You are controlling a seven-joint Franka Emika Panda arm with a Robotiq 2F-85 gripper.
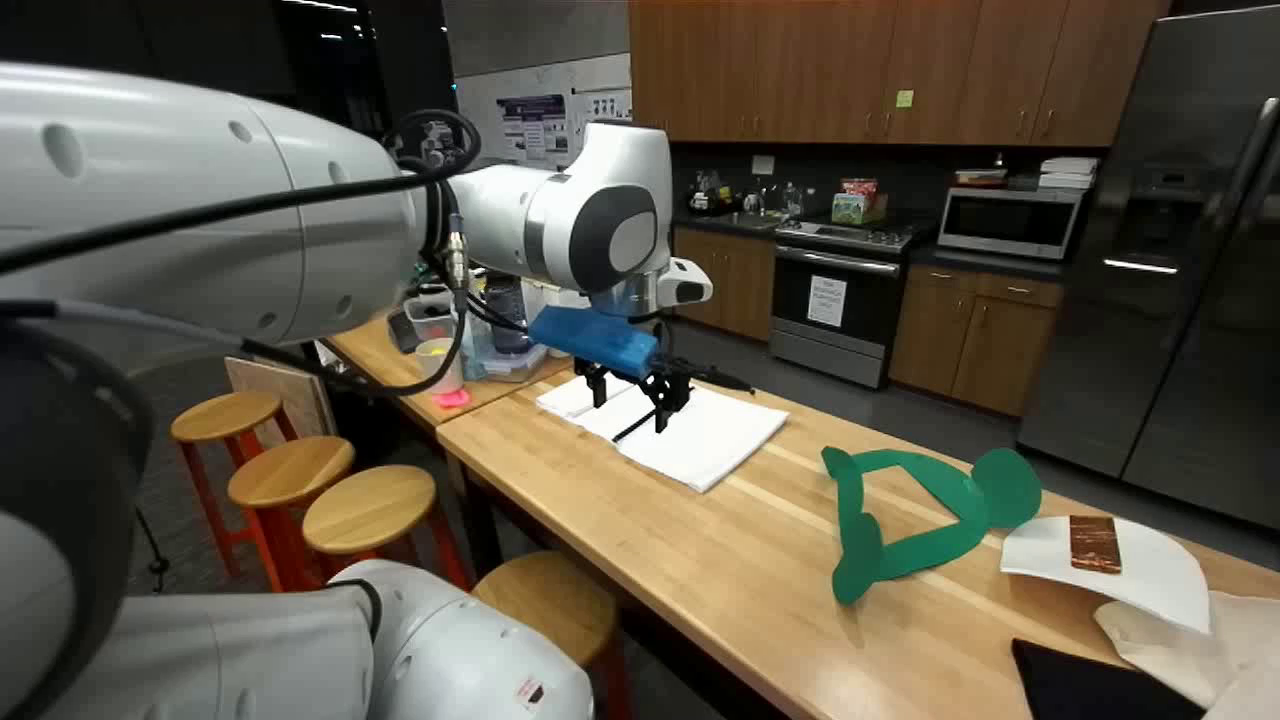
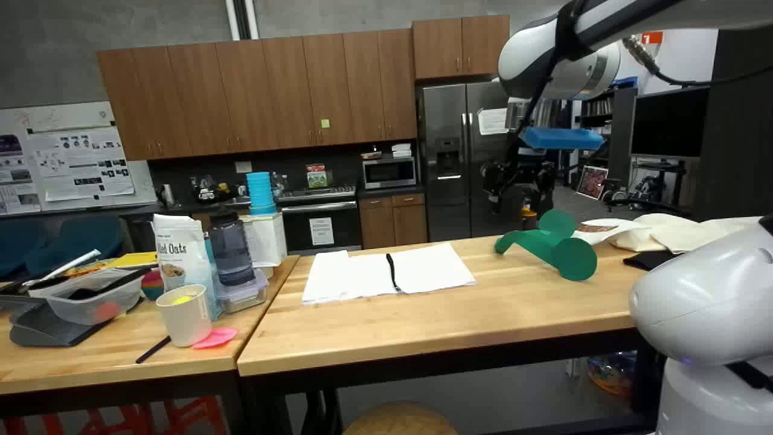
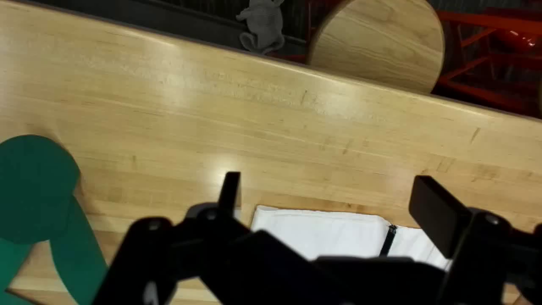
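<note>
My gripper stands open above the wooden table, its two black fingers wide apart and nothing between them. In the first exterior view the gripper [image 1: 630, 402] hangs over a folded white cloth [image 1: 708, 438]. A thin black strip [image 2: 393, 272] lies across that cloth in the second exterior view; the wrist view shows one end of the strip [image 3: 388, 241] at the cloth's edge. To one side on the table rests a green triangular piece with rounded corners [image 1: 918, 559], apart from the gripper. My hand hides part of the cloth in the wrist view.
Near the green piece lie a curved white sheet with a copper patch [image 1: 1152, 576], a black cloth [image 1: 1092, 686] and beige cloth [image 2: 688, 235]. A side table carries a cup [image 2: 184, 319], an oats bag and bins. The table's middle front is bare; stools stand along one edge.
</note>
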